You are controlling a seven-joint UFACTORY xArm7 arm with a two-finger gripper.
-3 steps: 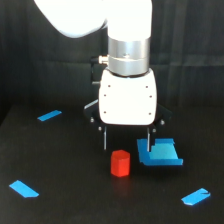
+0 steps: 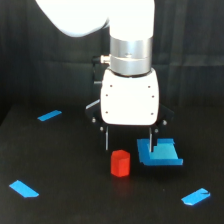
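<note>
My white gripper hangs above a red hexagonal block on the black table, its two dark fingers spread apart with no object seen between them. Behind and right of the block lies a blue tray with a lighter blue inside, partly behind the right finger.
Short blue strips lie on the table at the back left, front left and front right. The table is otherwise mostly clear, with a dark curtain behind.
The arm and gripper have shifted very slightly to the right. The block and tray have not visibly moved.
</note>
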